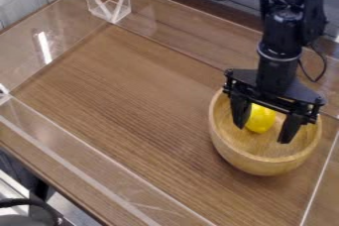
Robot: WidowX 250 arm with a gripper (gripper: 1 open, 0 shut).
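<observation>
A tan bowl (265, 156) sits on the wooden table at the right, with a yellow round object (260, 120) inside it. My black gripper (265, 119) reaches down from the top right over the bowl, its two fingers apart, one at the left of the yellow object and the other toward the bowl's right side. I cannot tell whether the fingers touch the yellow object.
The wooden table (106, 121) is clear across the middle and left. A white wire-like holder (106, 5) stands at the back left. A cable loops beside the arm at the right.
</observation>
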